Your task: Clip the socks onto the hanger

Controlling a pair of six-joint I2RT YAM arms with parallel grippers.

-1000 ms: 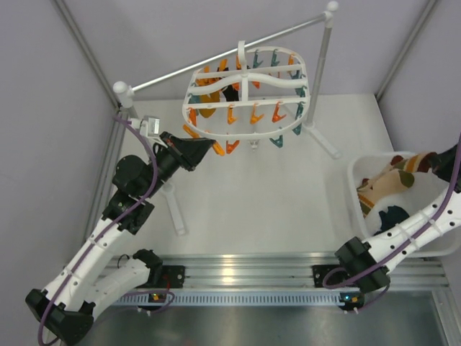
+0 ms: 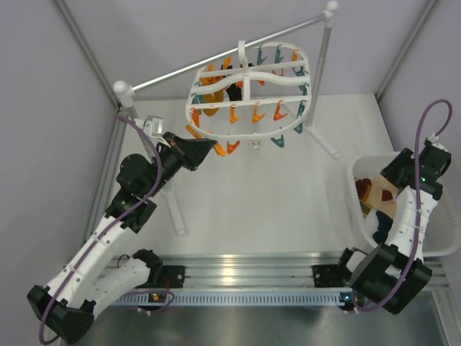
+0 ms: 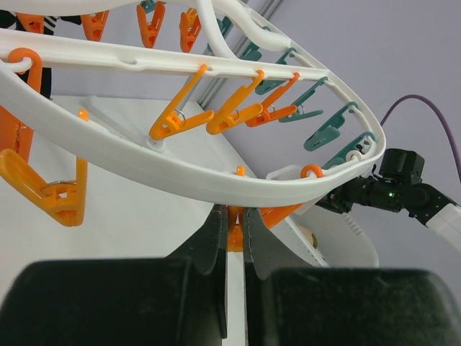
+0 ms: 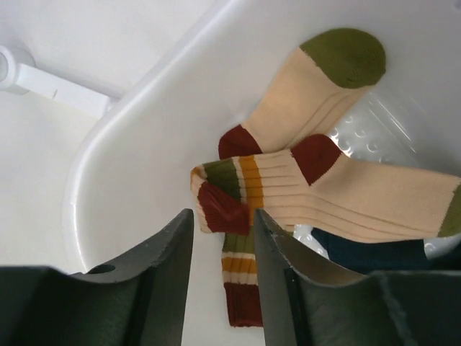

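Observation:
The white oval hanger (image 2: 248,135) hangs from its rod, with orange and teal clips around it. My left gripper is shut on an orange clip (image 3: 236,241) at the hanger's front rim. In the white basket (image 2: 353,187) lie beige socks (image 4: 281,184) with dark red, green and orange parts, overlapping each other. A dark navy sock (image 4: 374,252) lies beside them, partly covered. My right gripper is over the basket, its fingers apart above a dark red sock end, with nothing seen held between them.
Something orange-yellow (image 2: 209,99) and black hangs at the hanger's back left. The stand's foot (image 2: 324,143) reaches toward the basket. The white table (image 2: 266,202) between hanger and basket is clear.
My right gripper has moved left and back over the basket. A sock that stretched up to it a second ago now lies in the basket. The left arm stays still.

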